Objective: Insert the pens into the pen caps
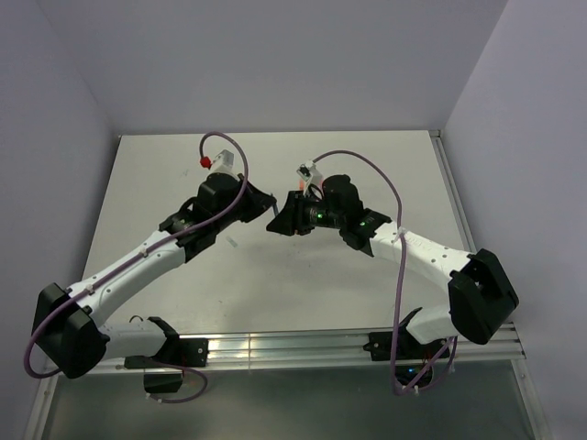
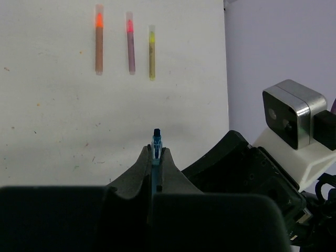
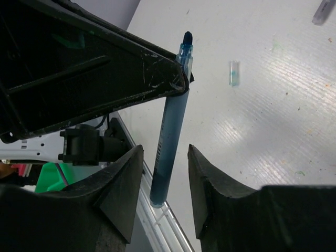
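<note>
A blue pen [image 3: 170, 136] is held upright by my left gripper, shut on its upper part, the dark tip on top. My right gripper is part open, its fingers either side of the pen's lower end in the right wrist view; whether they touch it is not clear. A small clear cap [image 3: 234, 73] lies on the table beyond. Orange [image 2: 99, 42], pink [image 2: 130, 44] and yellow [image 2: 151, 52] capped pens lie apart on the table in the left wrist view.
Both arms meet over the middle of the white table [image 1: 284, 284], whose front part is clear. A grey pen [image 3: 323, 11] lies at the top right of the right wrist view. Walls stand at the back and sides.
</note>
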